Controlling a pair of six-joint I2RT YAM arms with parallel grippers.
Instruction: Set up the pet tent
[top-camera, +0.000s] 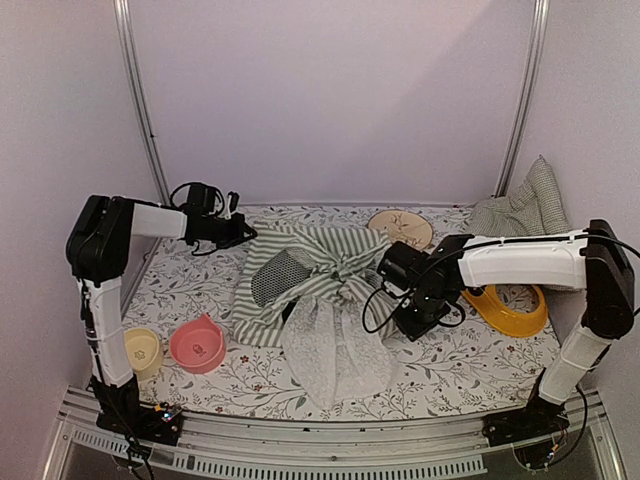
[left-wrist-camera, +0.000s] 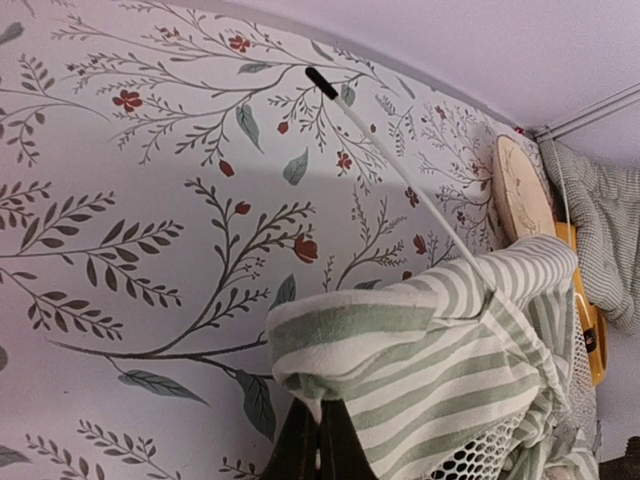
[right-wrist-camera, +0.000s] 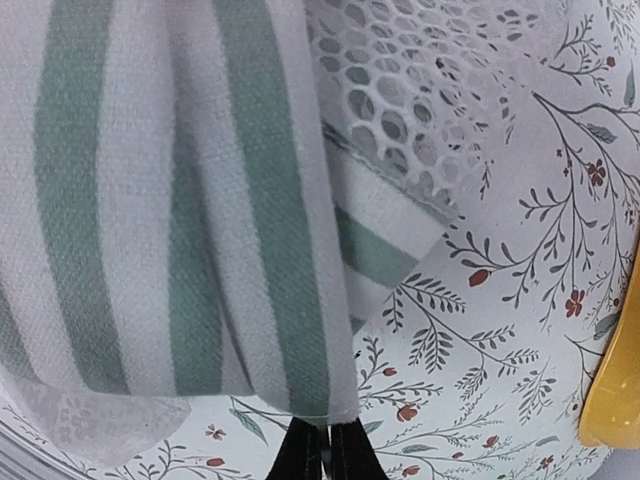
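The green-striped tent (top-camera: 340, 242) lies loosely bunched mid-table, with dark mesh panels and a white sheer flap (top-camera: 335, 365) toward the front. My left gripper is shut at the tent's back-left corner, where striped fabric (left-wrist-camera: 400, 340) rises from between its fingertips. A thin white pole (left-wrist-camera: 420, 205) with a black tip crosses the fabric in the left wrist view. My right gripper is shut on a folded striped edge (right-wrist-camera: 280, 300) at the tent's right side, beside white mesh (right-wrist-camera: 410, 90).
A pink bowl (top-camera: 197, 345) and cream bowl (top-camera: 142, 352) sit at front left. A round board (top-camera: 400, 228) lies at back; a yellow ring (top-camera: 520, 323) and grey cushion (top-camera: 525, 205) are at right. The floral surface is clear at back left.
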